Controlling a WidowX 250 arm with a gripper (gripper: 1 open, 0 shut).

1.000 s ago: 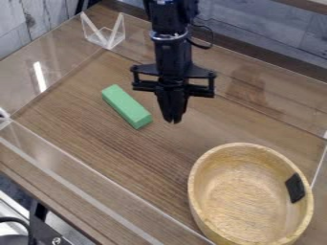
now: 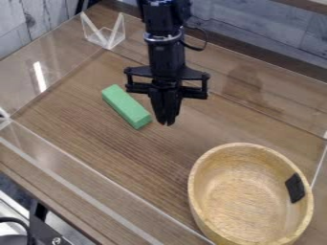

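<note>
My black gripper [image 2: 166, 107] hangs over the middle of the wooden table, shut, with nothing seen between its fingers. Just to its left lies a green rectangular block [image 2: 125, 106], slanting on the table. A large tan round bin [image 2: 250, 230] with a black patch on its side stands at the lower right.
The wooden table [image 2: 90, 158] is clear in front of the gripper. Clear plastic brackets stand at the upper left and left edge. A wall runs along the back, and a black cable curves at the lower left corner.
The gripper has shifted slightly to the left, toward the green block. The block and the bin have not moved.
</note>
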